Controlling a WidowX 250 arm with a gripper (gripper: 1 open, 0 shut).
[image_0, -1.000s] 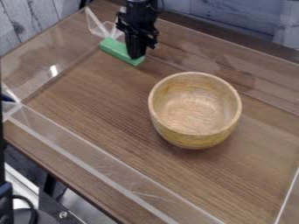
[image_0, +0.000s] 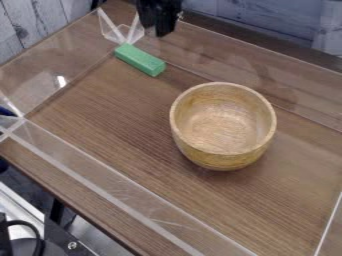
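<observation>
A green block lies on the wooden table at the upper left, beside some clear plastic. My dark gripper is at the top edge, above and behind the block and apart from it, partly cut off; its fingers are too small and dark to read. A round tan wooden bowl stands right of centre.
The wooden table is mostly clear at left, right and front. Clear strips run along its lower-left and right edges. A black cable lies at the bottom left.
My gripper has risen away from the green block toward the top of the view. The block now lies uncovered at about the same place. The bowl has stayed still.
</observation>
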